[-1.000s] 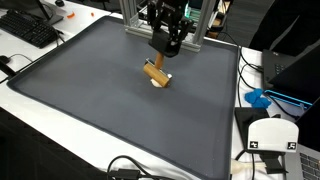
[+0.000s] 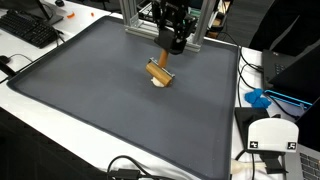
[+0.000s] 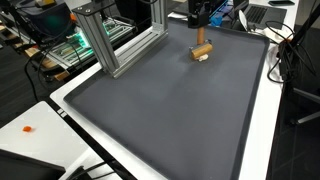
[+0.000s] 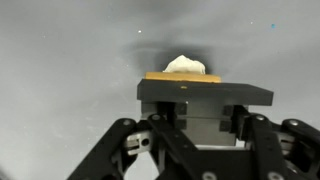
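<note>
A wooden mallet-like tool, with a cylindrical head (image 2: pixel 159 73) and an upright handle (image 2: pixel 164 58), is held in my gripper (image 2: pixel 166 50). The gripper is shut on the handle in exterior view 1. In exterior view 2 the tool's head (image 3: pixel 201 50) lies sideways low over the grey mat. Just under or beside the head is a small white lump (image 2: pixel 158 83), which also shows as a pale patch (image 4: pixel 185 65) beyond a wooden edge (image 4: pixel 182 77) in the wrist view. Whether head and lump touch, I cannot tell. My fingertips are mostly hidden.
The grey mat (image 2: pixel 110 85) is mostly bare, with wide free room at the front. A metal frame (image 3: pixel 135 45) stands at its back edge. A blue cloth (image 2: pixel 258 98), a white device (image 2: pixel 272 135) and cables lie off to the right.
Over the last second, my gripper and the tool have moved slightly to the right in exterior view 1. The grip on the handle looks the same.
</note>
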